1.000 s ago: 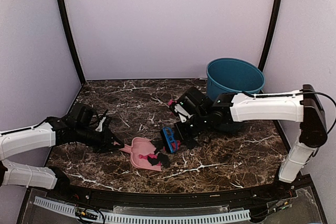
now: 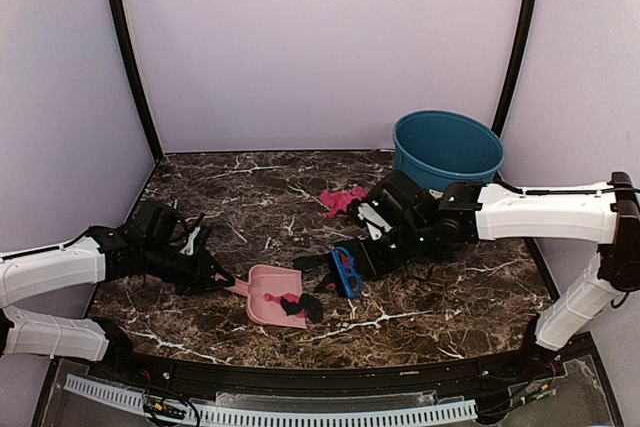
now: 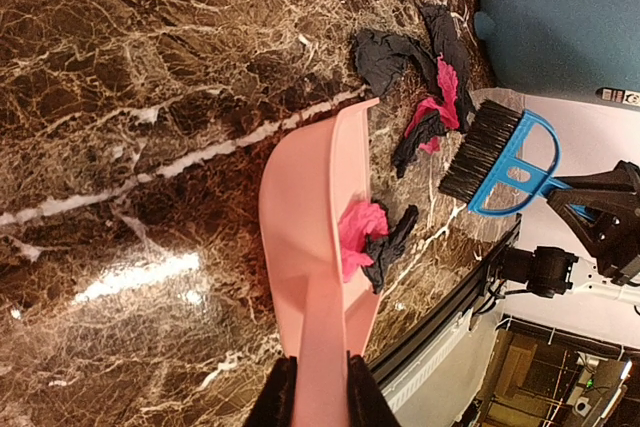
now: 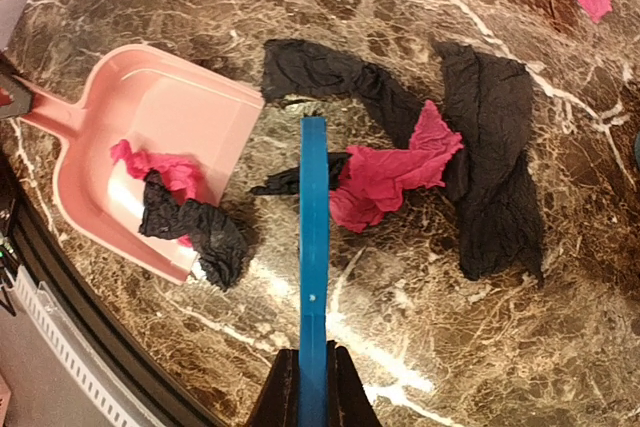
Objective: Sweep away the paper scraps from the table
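My left gripper is shut on the handle of the pink dustpan (image 2: 262,282), which lies on the marble table with its mouth to the right. A pink scrap (image 4: 165,169) rests in the pan; a black scrap (image 4: 205,232) lies half over its lip. My right gripper is shut on the handle of the blue brush (image 2: 348,272), seen edge-on in the right wrist view. Around the brush, right of the pan, lie a second pink scrap (image 4: 395,175), a black strip (image 4: 345,72) and a wide black scrap (image 4: 490,162). In the left wrist view the bristles (image 3: 482,152) look clear of the pan.
A teal bin (image 2: 447,152) stands at the back right. Another pink scrap (image 2: 342,200) lies farther back on the table, with a dark one beside it in the right wrist view. The table's left rear (image 2: 215,187) is bare.
The right arm has drawn the brush back to the right, away from the dustpan. The left arm and dustpan are almost unmoved.
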